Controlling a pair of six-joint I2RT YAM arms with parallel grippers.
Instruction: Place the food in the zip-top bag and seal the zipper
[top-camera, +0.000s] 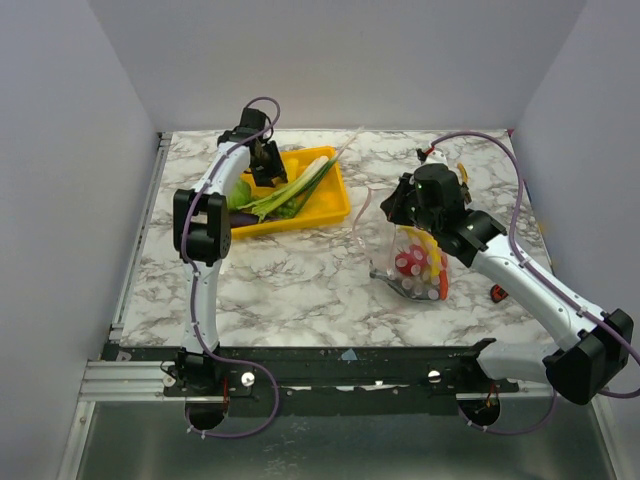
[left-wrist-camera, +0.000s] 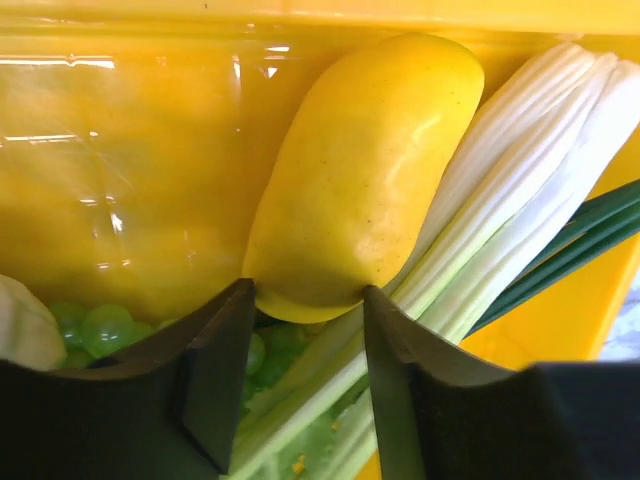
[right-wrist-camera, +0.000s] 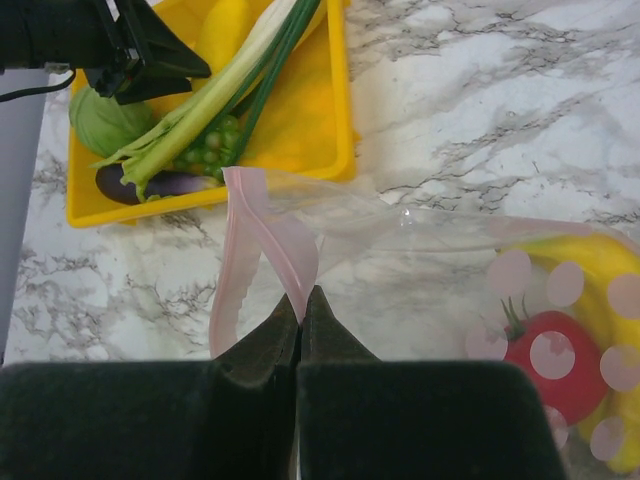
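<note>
My left gripper is open at the lower end of a yellow mango in the yellow bin, one finger to each side. The bin also holds leeks, green grapes, a cabbage and an eggplant. My right gripper is shut on the pink zipper edge of the clear bag. A tomato and yellow food show inside the bag.
A small red object lies at the table's right. The marble table is clear in front of the bin.
</note>
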